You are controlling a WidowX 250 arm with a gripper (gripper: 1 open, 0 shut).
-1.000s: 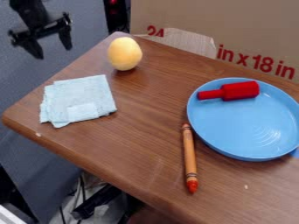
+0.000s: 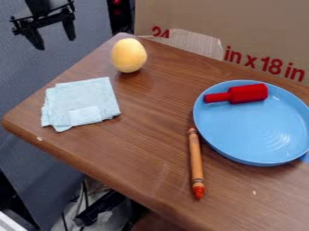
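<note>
My black gripper (image 2: pixel 52 34) hangs at the top left, off the table's edge, with its fingers spread open and nothing between them. On the wooden table stand a yellow egg-shaped object (image 2: pixel 128 55) near the back and a folded light-blue cloth (image 2: pixel 79 104) at the left. A red bottle-shaped object (image 2: pixel 245 93) lies on a blue plate (image 2: pixel 254 135) at the right. An orange crayon (image 2: pixel 197 167) lies left of the plate.
A cardboard box (image 2: pixel 218 32) stands along the back of the table (image 2: pixel 139 162). The middle and front-left of the tabletop are clear.
My gripper has shifted slightly since a second ago and is sharper now; the objects on the table have not moved.
</note>
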